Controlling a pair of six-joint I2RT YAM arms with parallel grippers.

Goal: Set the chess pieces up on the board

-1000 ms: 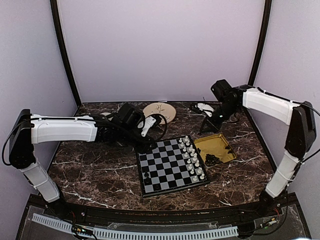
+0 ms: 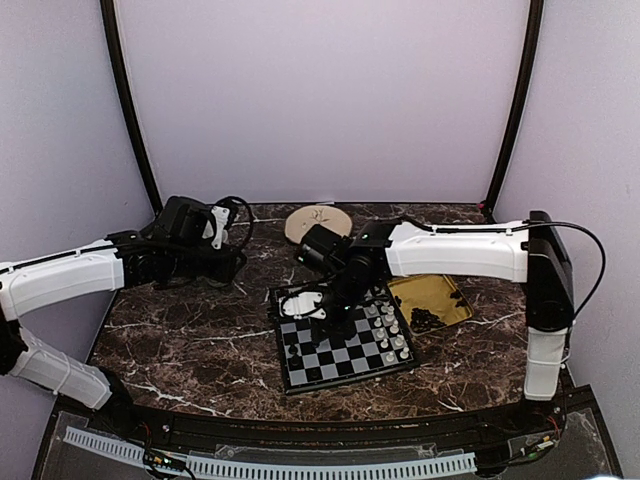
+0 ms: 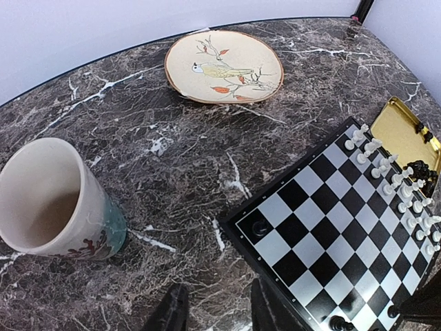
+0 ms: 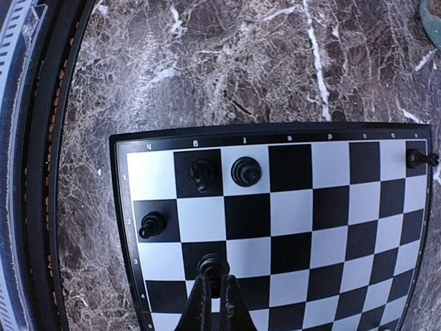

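Observation:
In the right wrist view my right gripper is shut on a black chess piece (image 4: pixel 212 264), its round base down, held over the chessboard (image 4: pixel 331 241). Two black pieces stand side by side on the edge row: a knight-like one (image 4: pixel 201 174) on g1 and another (image 4: pixel 245 171) on f1. A black pawn (image 4: pixel 151 224) stands on h2, and one more black piece (image 4: pixel 420 158) occupies the far corner. White pieces (image 3: pixel 389 185) fill two rows on the board's opposite side. My left gripper is open and empty, left of the board over bare table.
A gold tray (image 2: pixel 430 295) with several black pieces (image 2: pixel 427 318) lies right of the board. A bird plate (image 3: pixel 224 67) rests behind it, and a cup (image 3: pixel 62 200) stands to the left. The table's front left is clear.
From above the gold tray, my right gripper has carried the black piece left across the board towards its black side. My left gripper has drawn back left, off the board.

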